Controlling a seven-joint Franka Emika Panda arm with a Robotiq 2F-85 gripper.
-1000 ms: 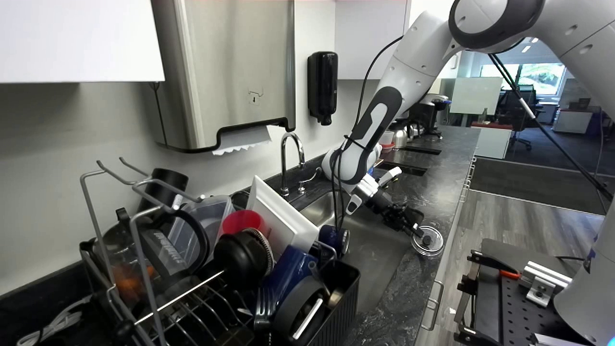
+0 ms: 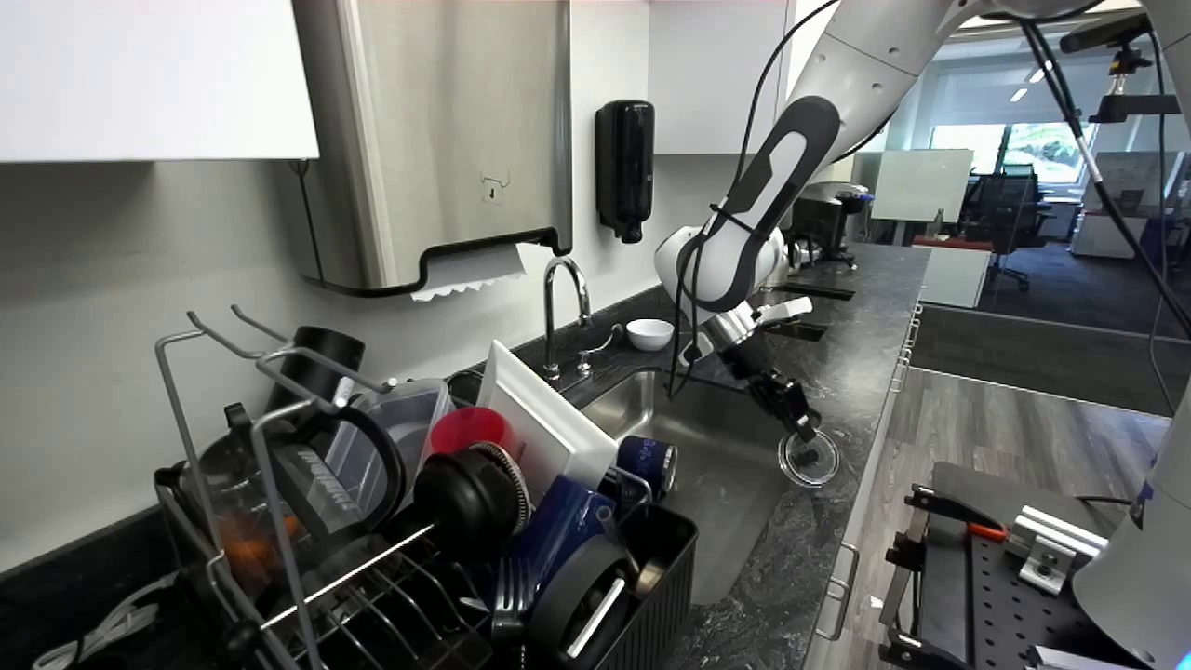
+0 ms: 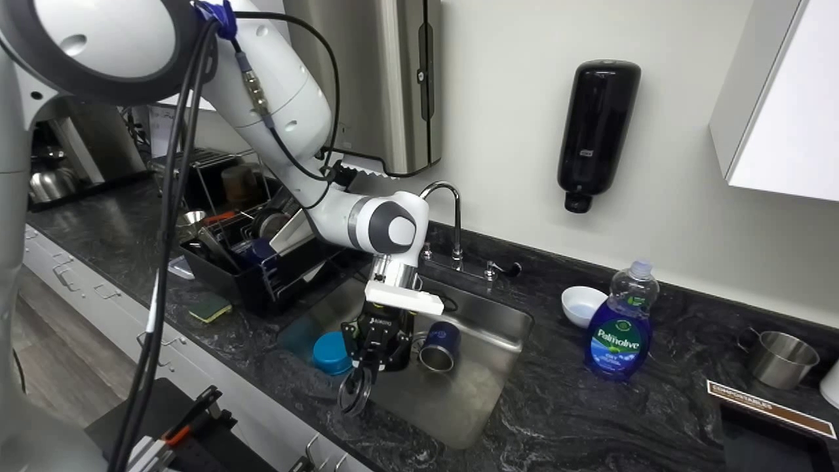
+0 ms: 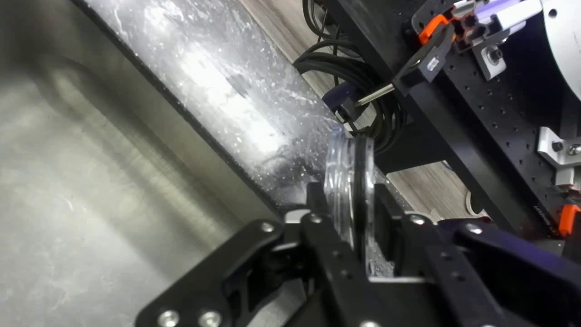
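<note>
A round clear lid [image 2: 810, 459] with a dark ring is pinched in my gripper [image 2: 806, 429], standing on edge above the front rim of the sink. In the wrist view the lid [image 4: 348, 180] shows edge-on between the two black fingers, which press on it from both sides. From the other exterior view, the lid [image 3: 354, 392] hangs below my gripper [image 3: 366, 364] at the counter's front. A blue mug [image 3: 440, 347] lies tipped inside the steel sink [image 3: 472, 393], and a teal round item [image 3: 331, 353] is there too, left of the gripper.
A crowded dish rack [image 2: 368, 558] stands left of the sink. The faucet [image 2: 549, 318] rises behind it. A white bowl [image 3: 583, 305], a Palmolive bottle [image 3: 619, 330] and a metal cup [image 3: 781, 358] are on the right counter. A sponge [image 3: 210, 307] lies near the rack.
My gripper has swung to a more upright pose, and the lid has shifted a little left in the exterior view, still held. The forearm has moved right.
</note>
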